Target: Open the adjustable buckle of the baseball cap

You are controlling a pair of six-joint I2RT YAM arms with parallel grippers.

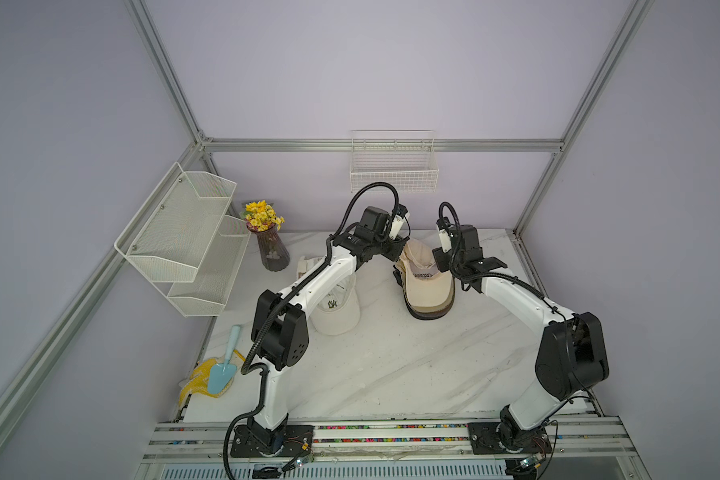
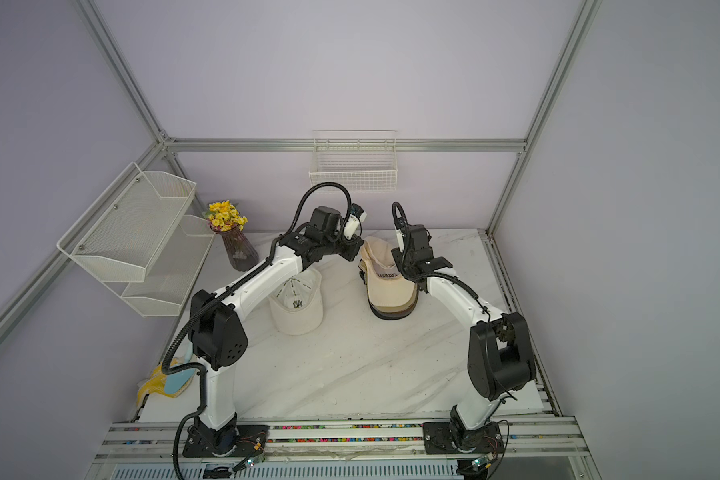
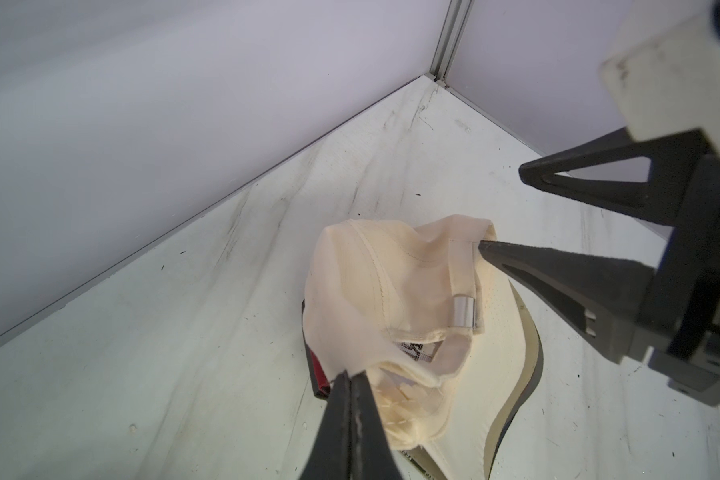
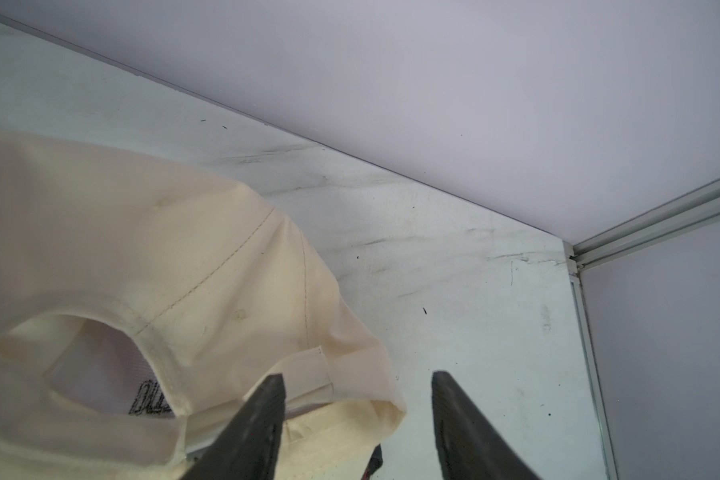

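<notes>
The cream baseball cap [image 1: 425,288] lies on a dark-edged cap at the back centre-right. In the left wrist view its strap with a silver buckle [image 3: 463,312] shows on the right side. My left gripper is shut, its tips at the fabric's left part; whether cloth is pinched is unclear. My right gripper stands open just above the buckle side, one fingertip over the strap [image 4: 300,372], the other over bare table. In the right wrist view the buckle is mostly hidden.
A white cap [image 1: 336,320] lies left of centre. A flower vase [image 1: 272,248], wire shelves [image 1: 184,240] and a blue shovel [image 1: 222,376] are on the left. A wire basket [image 1: 393,176] hangs at the back. The front table is clear.
</notes>
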